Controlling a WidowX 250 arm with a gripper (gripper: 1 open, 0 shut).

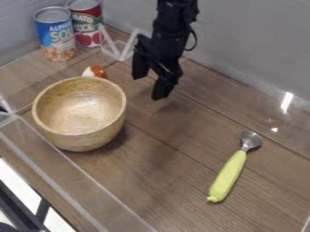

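The black robot gripper (155, 65) hangs at the top centre above the wooden surface, its fingers spread open with nothing visible between them. Left of it lies a small orange-and-white object (94, 72), too small to identify. A tan bowl (80, 122) sits in the left middle. A yellow-handled utensil (229, 172) with a metal head lies at the right.
Two cans, a blue soup can (56, 34) and a red can (86, 24), stand at the back left corner by the wall. The middle and lower centre of the wooden surface (164, 163) are clear. A transparent edge runs along the lower left.
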